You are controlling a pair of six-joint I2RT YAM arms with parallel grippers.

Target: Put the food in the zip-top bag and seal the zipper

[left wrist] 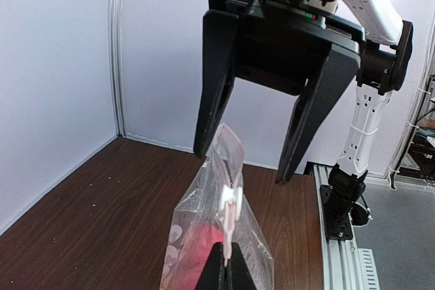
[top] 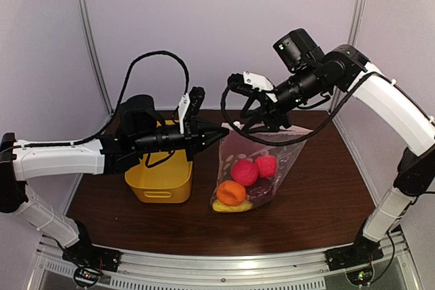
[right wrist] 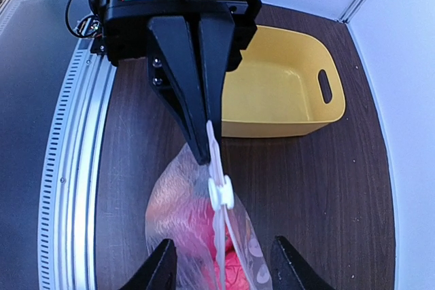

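Note:
The clear zip bag (top: pixel 233 154) hangs upright with food inside: two pinkish-red pieces (top: pixel 245 172), an orange piece (top: pixel 231 193) and a yellow one (top: pixel 231 206) at the bottom. My left gripper (top: pixel 225 130) is shut on the bag's top edge at its left end, as the right wrist view also shows. A white zipper slider (right wrist: pixel 221 193) sits on that edge, close to the left fingertips. My right gripper is open; its fingers (right wrist: pixel 160 268) stand on either side of the bag's top edge, apart from the slider.
A yellow bin (top: pixel 158 180) stands on the table left of the bag, partly under my left arm. Bare brown table (top: pixel 319 195) lies to the right and in front. White walls close off the back and sides.

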